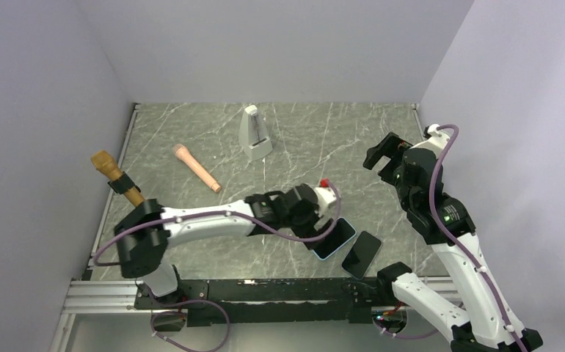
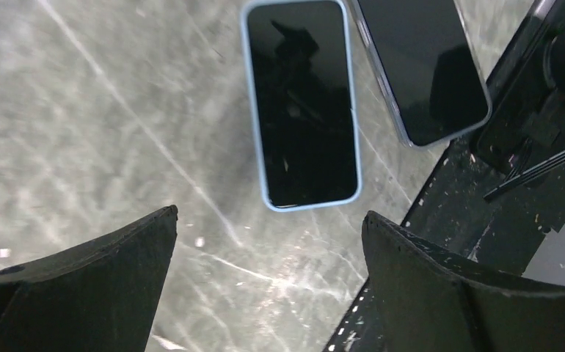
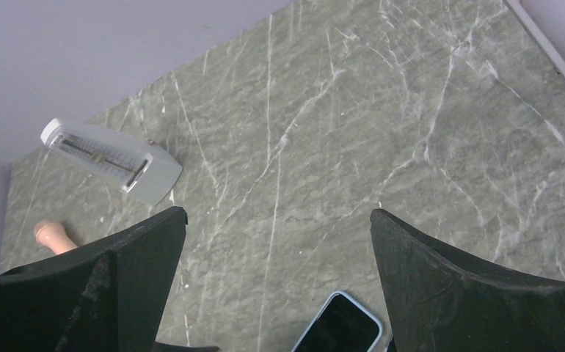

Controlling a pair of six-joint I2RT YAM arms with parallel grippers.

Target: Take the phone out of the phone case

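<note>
A phone with a light-blue rim [image 1: 339, 237] lies screen up near the table's front edge, beside a second dark phone or case [image 1: 362, 254]. In the left wrist view both show, the blue-rimmed one [image 2: 301, 110] centred and the darker one [image 2: 430, 70] to its upper right. My left gripper is open above and just short of the blue-rimmed phone, nothing between its fingers. My right gripper is open over the right side of the table, empty; the blue-rimmed phone [image 3: 338, 330] shows at the bottom of its view.
A white metronome [image 1: 254, 132] stands at the back. A pink microphone [image 1: 197, 168] lies at the left, and a brown one in a black clip is by the left edge. The middle and back right of the grey table [image 1: 338, 139] are clear.
</note>
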